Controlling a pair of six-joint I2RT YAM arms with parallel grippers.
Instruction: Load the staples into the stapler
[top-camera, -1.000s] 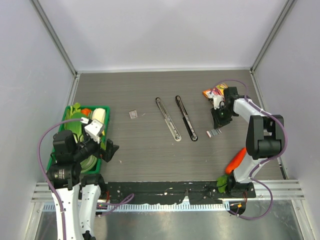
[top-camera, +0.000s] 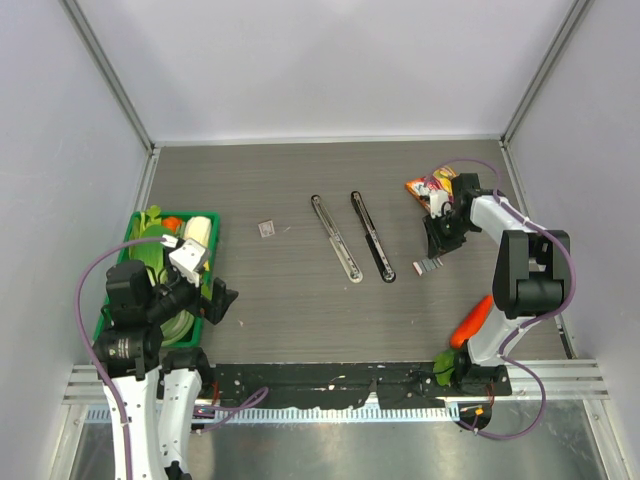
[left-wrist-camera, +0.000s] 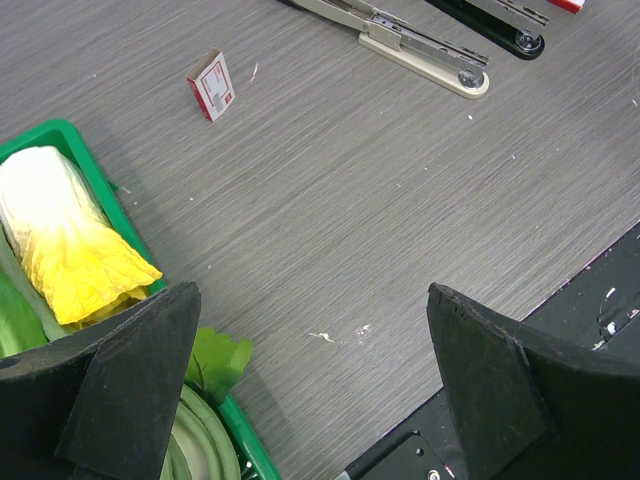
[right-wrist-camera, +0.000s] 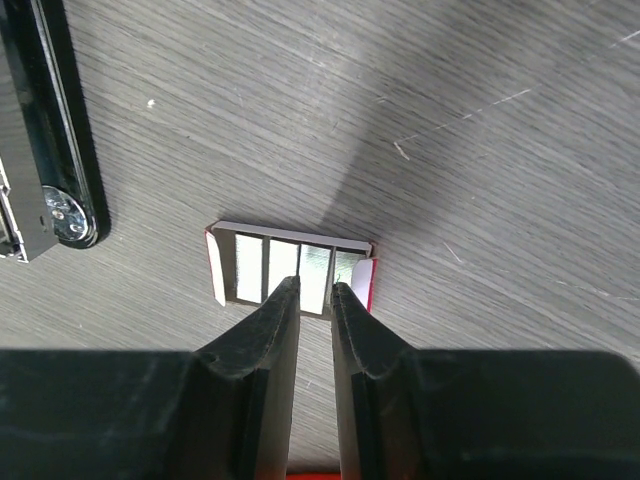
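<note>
Two staplers lie unfolded in mid-table, a white one (top-camera: 336, 240) and, to its right, a black one (top-camera: 373, 238). Right of them rests an open box of staples (top-camera: 428, 266); the right wrist view shows several silvery staple strips (right-wrist-camera: 283, 265) inside it. Over the box's near side, my right gripper points down with a narrow gap between its fingertips, nothing held. Another small staple box (left-wrist-camera: 212, 86), red and white, stands left of the white stapler. My left gripper is wide open and empty, beside the green basket.
Vegetables fill the green basket (top-camera: 217, 226) at the left. An orange snack bag (top-camera: 420, 188) lies beyond the right gripper, and a carrot (top-camera: 470, 322) near the front right. Table between basket and staplers is mostly free.
Over the last second my right gripper has shifted very slightly to the right above the staple box. The left arm, staplers and boxes look unmoved.
</note>
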